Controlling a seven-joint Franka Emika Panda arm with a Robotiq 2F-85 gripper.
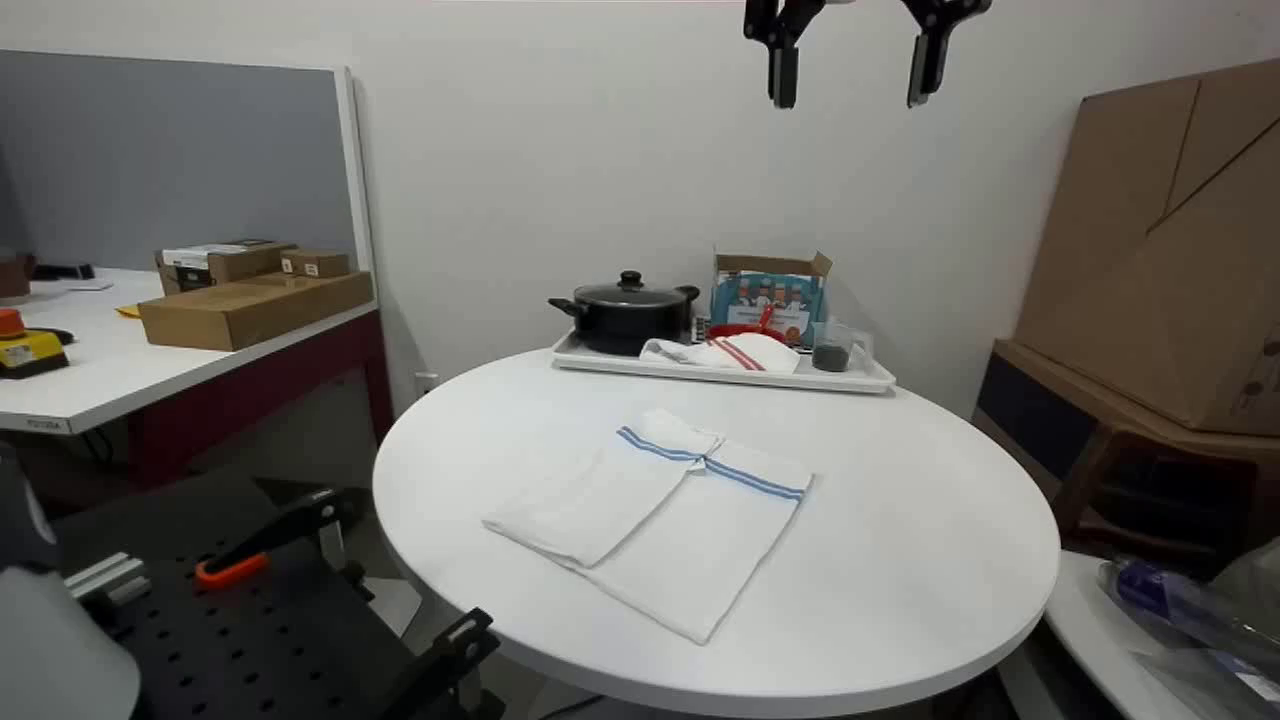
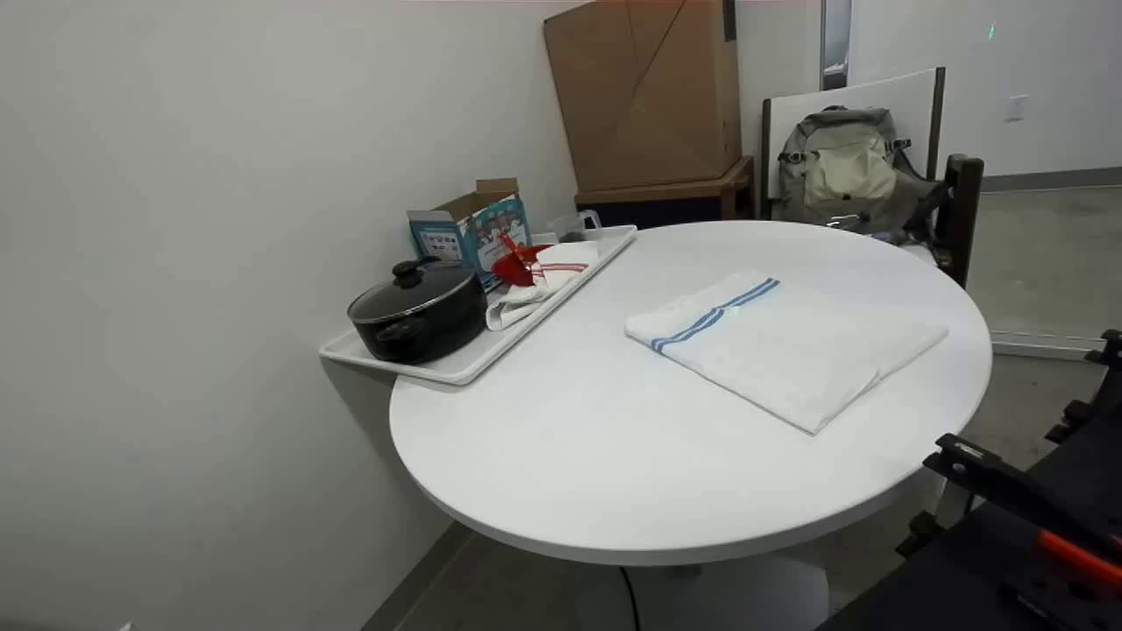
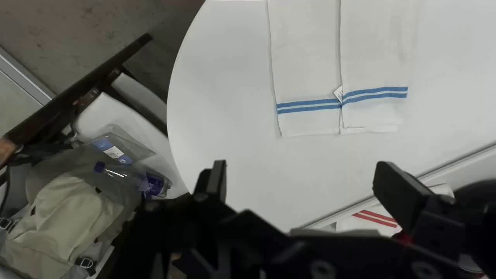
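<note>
A white towel with blue stripes lies folded and flat on the round white table. One of its layers is folded over so that two striped ends sit side by side, as the towel shows in the wrist view. High above the table, near the top edge of exterior view 1, my gripper stands open with nothing between its fingers. In the wrist view the gripper has its fingers wide apart over bare tabletop, clear of the towel. Exterior view 2 shows the towel but not the gripper.
At the table's wall side, a white tray holds a lidded black pot, a blue box, a red-striped cloth and a clear cup. Bare tabletop surrounds the towel. A large cardboard box stands beyond the table.
</note>
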